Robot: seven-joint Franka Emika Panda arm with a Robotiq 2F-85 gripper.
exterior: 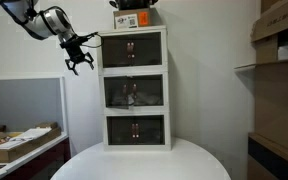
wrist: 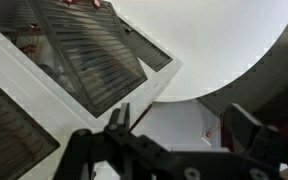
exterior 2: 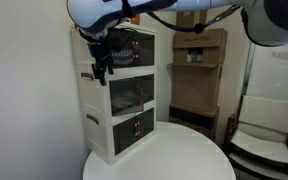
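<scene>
A tall white cabinet [exterior: 135,113] with three dark-fronted compartments stands on the round white table [exterior: 189,165]. Its middle door [exterior: 120,93] looks slightly ajar, while the top door [exterior: 134,50] and bottom door [exterior: 136,130] look closed. To the left of the cabinet's upper part hangs my gripper [exterior: 81,70], pointing down, apart from it. In the wrist view the two fingers [wrist: 85,152] stand wide apart with nothing between them, so the gripper is open. The cabinet's dark door panels [wrist: 94,55] fill that view's left side.
On top of the cabinet sits an orange-and-grey box [exterior: 132,18] with something black on it. Cardboard boxes [exterior: 277,90] stand at the right, and a side table [exterior: 24,148] holds boxes at the left. The table's front is clear.
</scene>
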